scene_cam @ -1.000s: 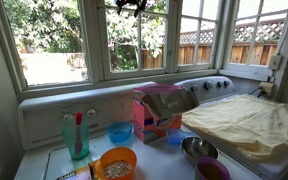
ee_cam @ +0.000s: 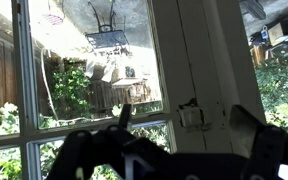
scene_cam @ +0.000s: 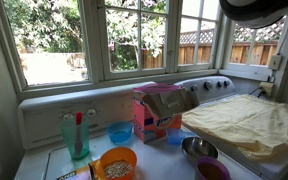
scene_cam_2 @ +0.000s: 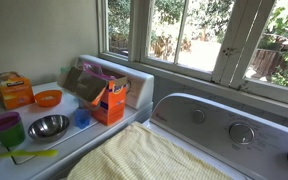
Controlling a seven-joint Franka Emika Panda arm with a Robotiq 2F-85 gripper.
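Observation:
In the wrist view my gripper is open, its two dark fingers wide apart with nothing between them. It faces the window, and a window latch [ee_cam: 191, 115] shows in the background behind the gap. A dark part of the arm [scene_cam: 259, 12] cuts into the top right of exterior view 1; the fingers lie outside both exterior views. Below, on the left machine top, stand an open orange and pink box [scene_cam: 158, 112], an orange bowl [scene_cam: 117, 165] with pale pieces inside, and a green cup [scene_cam: 75, 140] holding a red utensil.
A blue bowl [scene_cam: 120, 131], small blue cup [scene_cam_2: 82, 118], metal bowl [scene_cam: 199, 150] and purple cup [scene_cam: 212, 170] share the crowded top. Yellowish cloth [scene_cam: 249, 125] covers the right machine. Windows [scene_cam: 134, 40] rise close behind. An orange box [scene_cam_2: 13, 91] stands far left in exterior view 2.
The dark gripper parts at the top centre of exterior view 1 have left the frame. A larger dark arm section now fills its top right corner. Objects below have not moved.

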